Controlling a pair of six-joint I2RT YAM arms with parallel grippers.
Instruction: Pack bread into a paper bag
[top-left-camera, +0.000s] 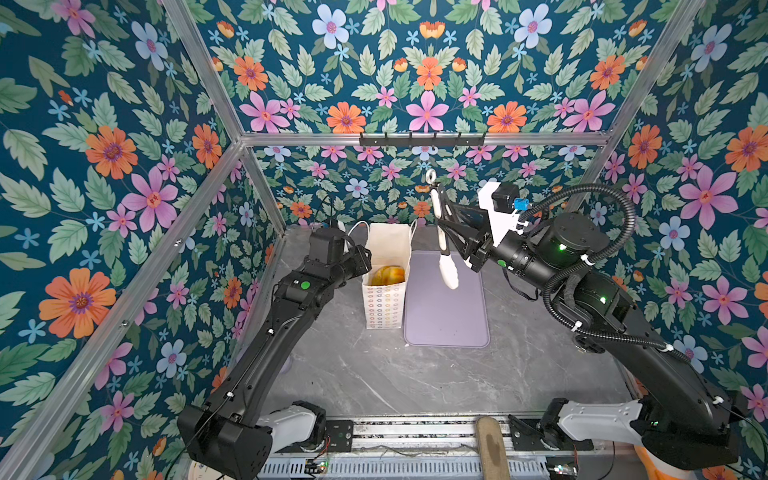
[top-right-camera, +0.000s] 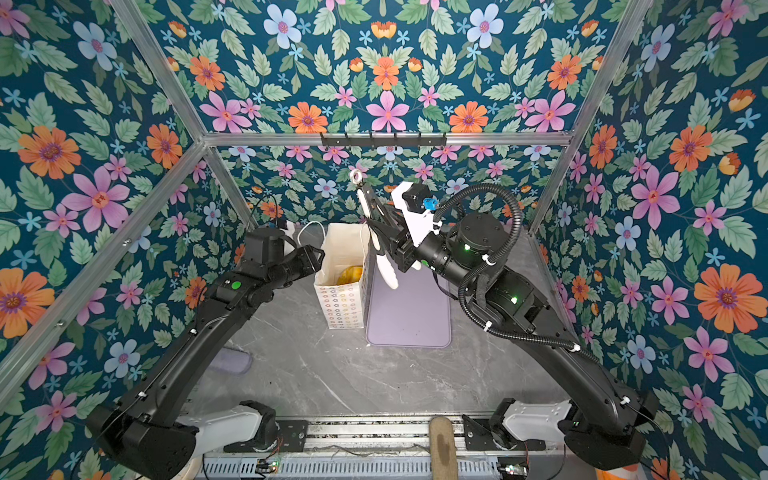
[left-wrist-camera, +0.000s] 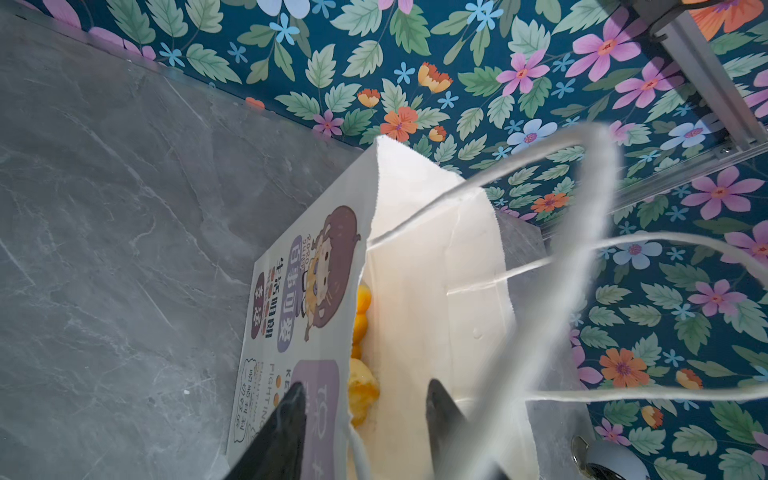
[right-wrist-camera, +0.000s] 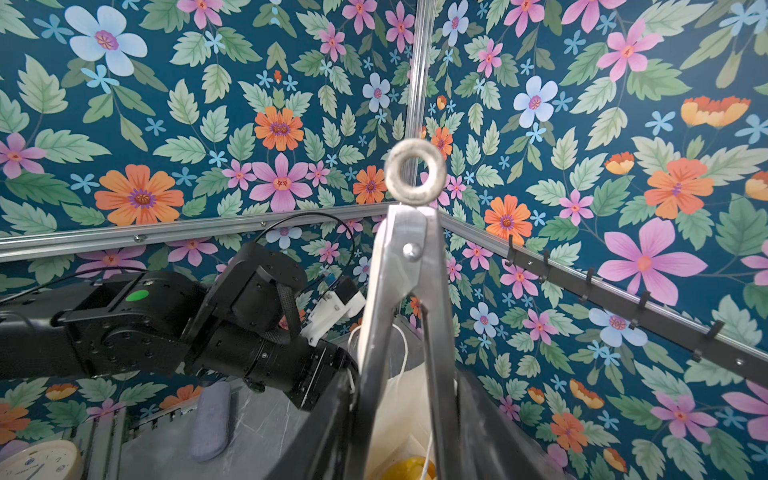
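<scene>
The patterned paper bag (top-left-camera: 384, 310) stands upright and open at the top, with golden bread (top-left-camera: 389, 276) low inside it. In the left wrist view the bread (left-wrist-camera: 362, 390) partly shows past the bag's printed wall (left-wrist-camera: 308, 312). My left gripper is at the bag's left side, its fingers apart, with the wall's edge and a white handle appearing between them; contact cannot be told. My right gripper (top-left-camera: 448, 226) is shut on the metal tongs (right-wrist-camera: 412, 264), holding them above the tray, right of the bag. No bread shows between the tongs' white tips (top-left-camera: 449, 273).
An empty purple tray (top-left-camera: 446, 316) lies right of the bag, close to it. White looped handles (left-wrist-camera: 588, 200) stick up from the bag's rim. A small purple item (top-right-camera: 230, 360) lies at the left. The front of the table is clear.
</scene>
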